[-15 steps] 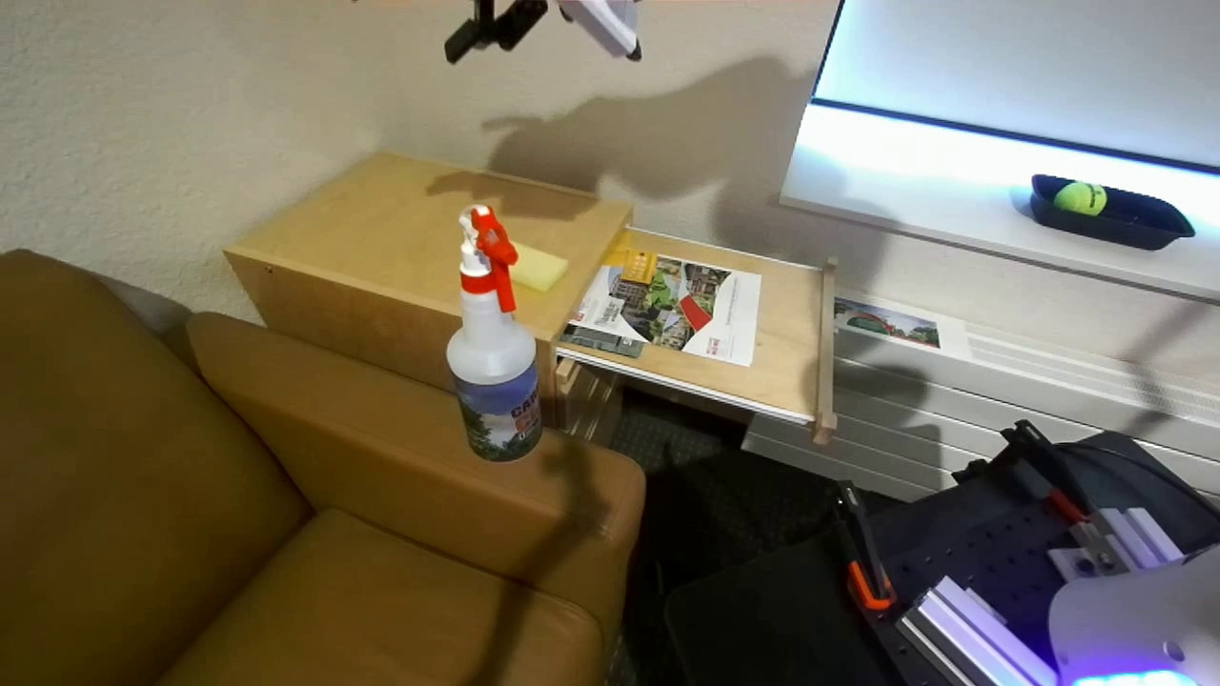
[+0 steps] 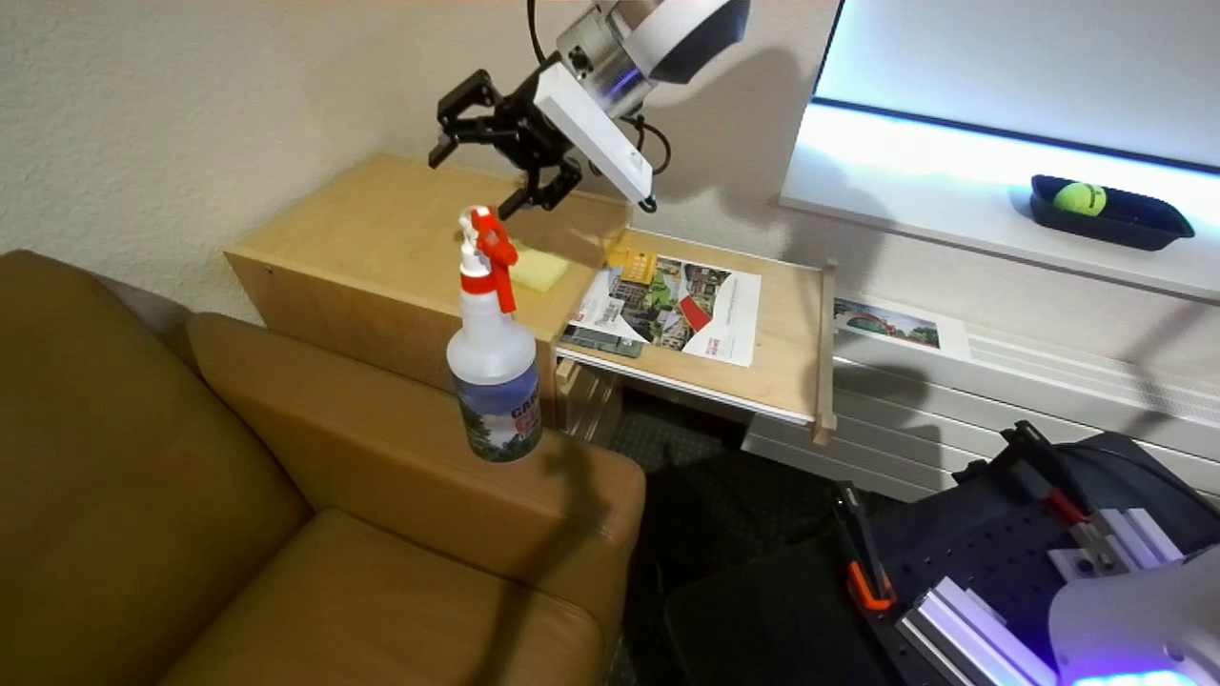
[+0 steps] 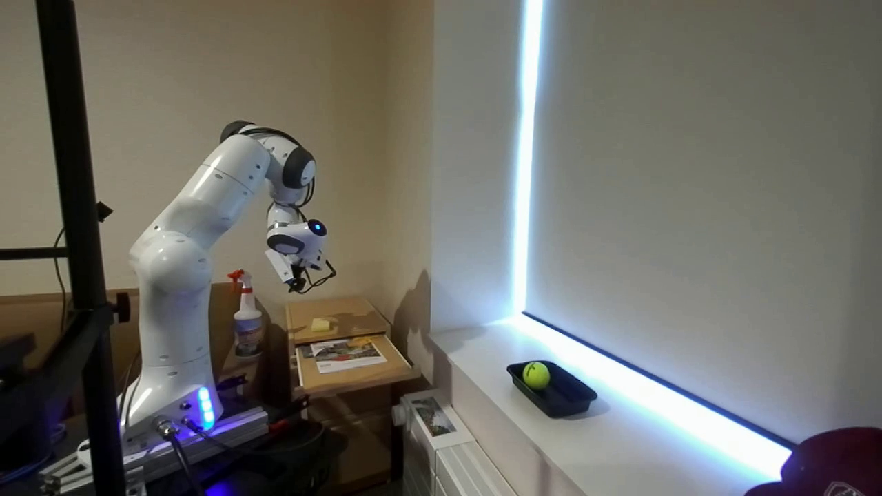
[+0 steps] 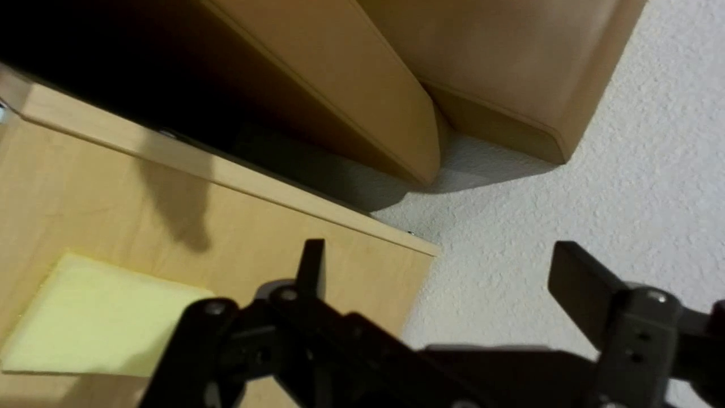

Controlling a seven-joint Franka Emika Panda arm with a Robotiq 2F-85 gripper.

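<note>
My gripper (image 2: 469, 185) hangs above the wooden cabinet, its two black fingers wide apart with nothing between them. In the wrist view the gripper is open over the cabinet's edge and the pale wall. A yellow sponge-like block (image 4: 102, 316) lies flat on the cabinet top (image 2: 377, 217), left of the fingers in that view. On the sofa's armrest stands a spray bottle (image 2: 492, 349) with a red trigger, upright and nearer the camera than the gripper. The cabinet's drawer (image 2: 789, 309) is pulled out, holding a printed sheet (image 2: 732, 326) and a small yellow item (image 2: 638, 268).
A black tray (image 3: 570, 393) with a tennis ball (image 3: 535, 375) sits on the windowsill. The brown sofa (image 2: 400, 595) stands beside the cabinet. A radiator (image 2: 1029, 389) runs under the sill. Much of the cabinet top is bare.
My gripper has come down from the top of exterior view 1 to lower above the cabinet. The bottle, sponge, drawer and tray stay where they were.
</note>
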